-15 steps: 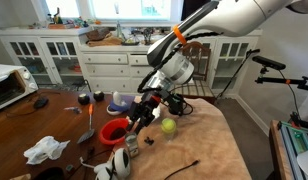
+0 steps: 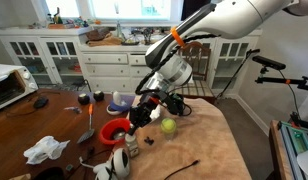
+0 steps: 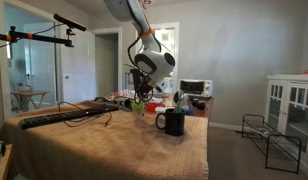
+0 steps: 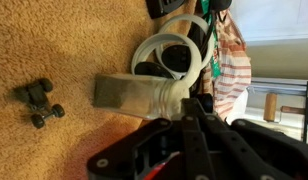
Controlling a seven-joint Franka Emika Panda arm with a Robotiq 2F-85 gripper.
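In the wrist view a clear jar-like container point(image 4: 134, 95) with a whitish end stands upright on the tan cloth. My gripper is shut right at that whitish end; nothing clearly shows between its fingers, and whether they touch the container is hard to tell. From exterior view 1, my gripper point(image 2: 133, 131) hangs low over the table, just above the small container point(image 2: 132, 146). The red bowl point(image 2: 115, 131) is close beside it. In exterior view 2 the fingertips are too small to make out.
A small dark wheeled toy point(image 4: 39, 102) rests on the cloth. The green ball point(image 2: 168, 126) sits to the arm's right, and a white-and-black ringed object point(image 2: 115, 165) lies nearer the camera. A black mug point(image 3: 172, 122) stands on the table. The cloth's right side point(image 2: 219, 150) is mostly free.
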